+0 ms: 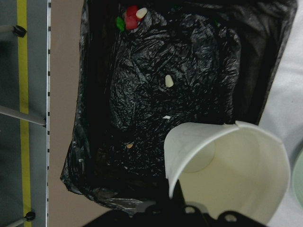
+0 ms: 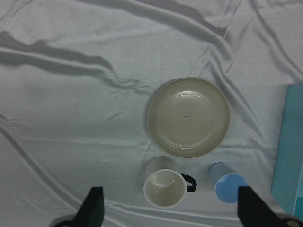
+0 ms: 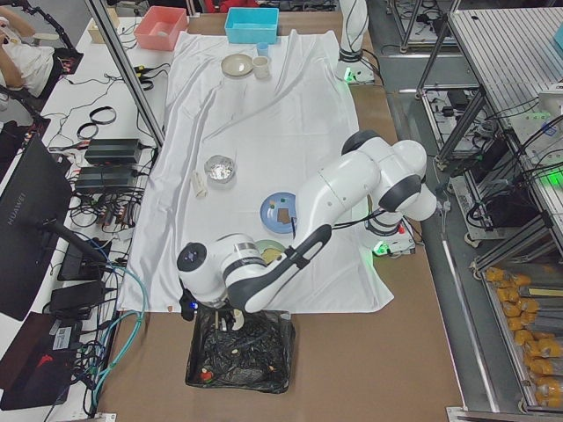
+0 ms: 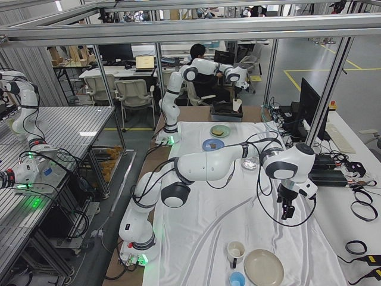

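Note:
A white paper cup (image 1: 227,175) is held by my left gripper (image 3: 224,312) above the black bin (image 3: 251,360), which is lined with a bag and holds small scraps (image 1: 132,19). The cup lies tilted in the left wrist view, its inside facing the camera. My right gripper (image 4: 287,211) hangs over the white cloth; in the right wrist view its fingers are spread above a beige plate (image 2: 188,118), a white mug (image 2: 161,189) and a blue cup (image 2: 229,188).
A blue plate (image 3: 273,211) and a green plate (image 4: 220,127) with food lie on the cloth, near a metal bowl (image 3: 220,167). A turquoise bin (image 3: 252,22) stands at the far end. The cloth's middle is largely clear.

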